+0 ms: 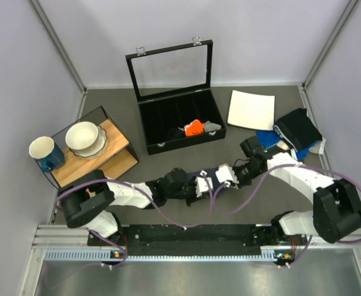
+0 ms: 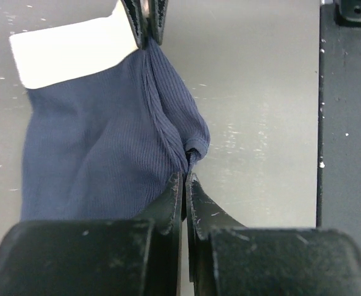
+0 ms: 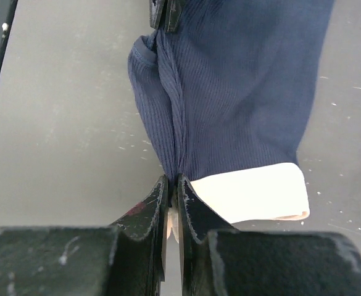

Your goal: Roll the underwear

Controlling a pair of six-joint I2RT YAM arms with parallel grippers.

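Note:
Navy underwear (image 2: 100, 142) with a cream waistband (image 2: 72, 52) lies on the grey table, partly hidden by my arms in the top view. Its near edge is gathered into a narrow fold. My left gripper is shut on that fold at one end; my right gripper is shut on it at the waistband end. In each wrist view the other gripper's fingertips pinch the fold's far end.
An open black box (image 1: 155, 123) with folded items stands behind. A wooden shelf (image 1: 112, 148) with dishes is at the left; a white pad (image 1: 251, 105) and a clothing pile (image 1: 297, 129) are at the back right.

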